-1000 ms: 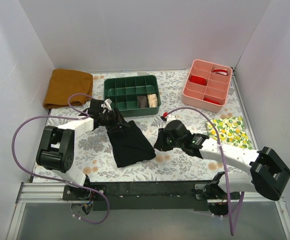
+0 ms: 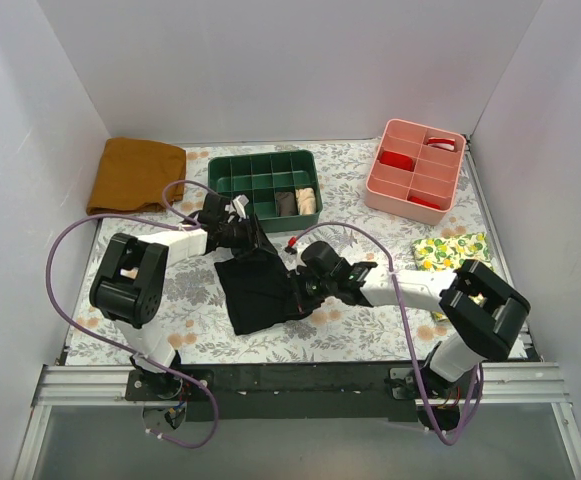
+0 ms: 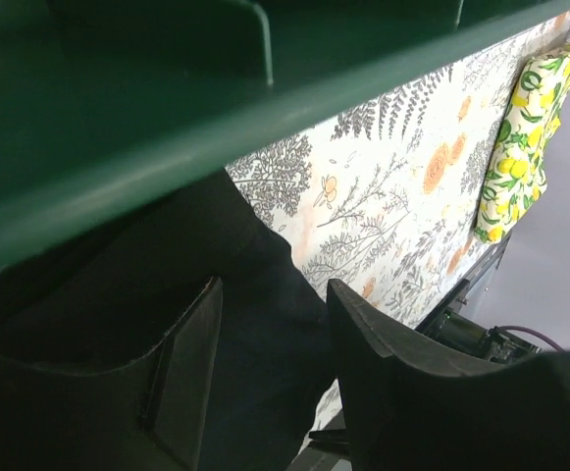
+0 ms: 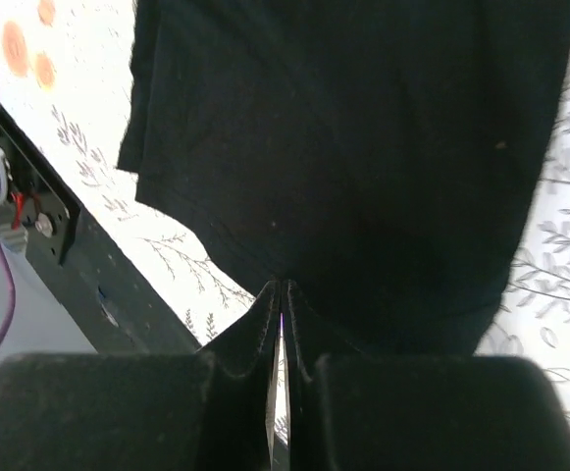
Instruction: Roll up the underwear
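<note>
The black underwear (image 2: 255, 298) lies spread flat in front of the green organizer, its upper end near the organizer's front wall. Over that upper end, my left gripper (image 2: 254, 247) stands with fingers apart. In the left wrist view the dark cloth (image 3: 265, 363) shows below and between them; nothing is clearly pinched. My right gripper (image 2: 297, 288) is at the cloth's right side. The right wrist view has its fingertips (image 4: 271, 294) almost together at the cloth's edge (image 4: 363, 226), a narrow slit between them. Whether fabric is caught there cannot be made out.
The green organizer (image 2: 232, 224) holds a dark and a beige roll in its right compartments. A pink organizer (image 2: 378, 190) stands back right, a brown folded cloth (image 2: 136, 175) back left, and a lemon-print cloth (image 2: 455, 253) at the right. Patterned tabletop (image 2: 360, 335) is clear at the front right.
My right gripper has moved left, from beside the underwear to over its right edge. The left gripper has shifted slightly right along the upper end. The cloth looks much the same.
</note>
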